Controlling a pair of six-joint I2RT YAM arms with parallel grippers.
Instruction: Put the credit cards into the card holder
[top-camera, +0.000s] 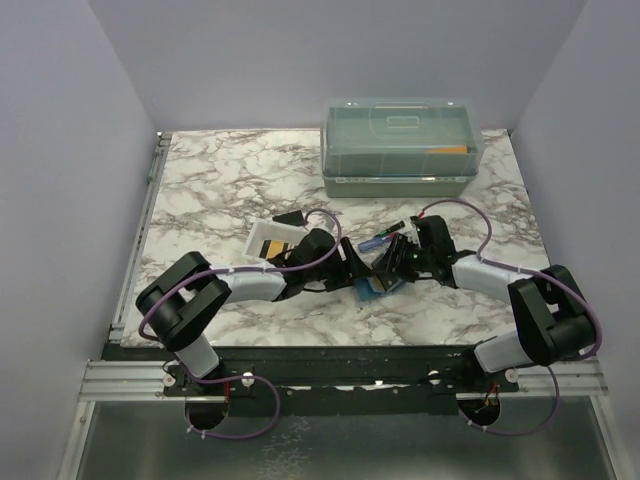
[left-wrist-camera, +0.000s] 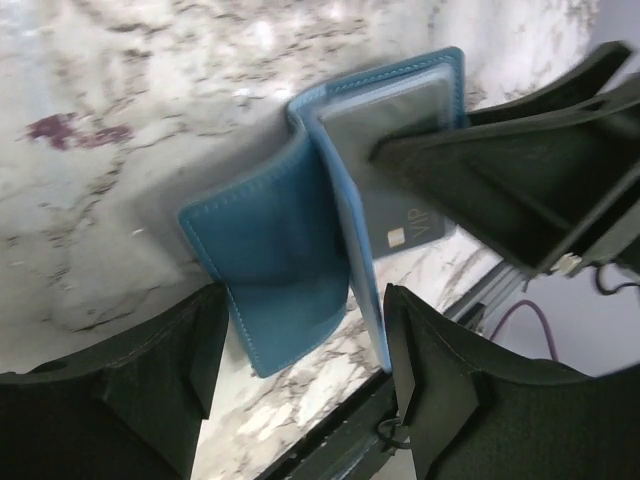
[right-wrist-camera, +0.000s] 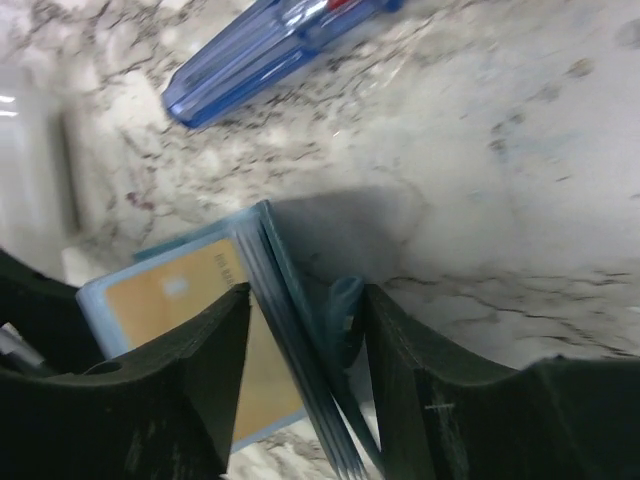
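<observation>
The blue card holder (left-wrist-camera: 270, 260) lies mid-table, folded partly up between both grippers, with a grey VIP card (left-wrist-camera: 400, 210) and a tan card (right-wrist-camera: 180, 300) in its panels. My left gripper is part open, its fingers either side of the holder's raised edge. My right gripper is part open at the other edge, the raised blue edge between its fingertips. Whether either grips it is unclear.
Screwdrivers (top-camera: 385, 235) lie just behind the holder. A white tray (top-camera: 255, 238) with cards sits left, beside a dark object (top-camera: 288, 217). A lidded plastic box (top-camera: 400, 140) stands at the back.
</observation>
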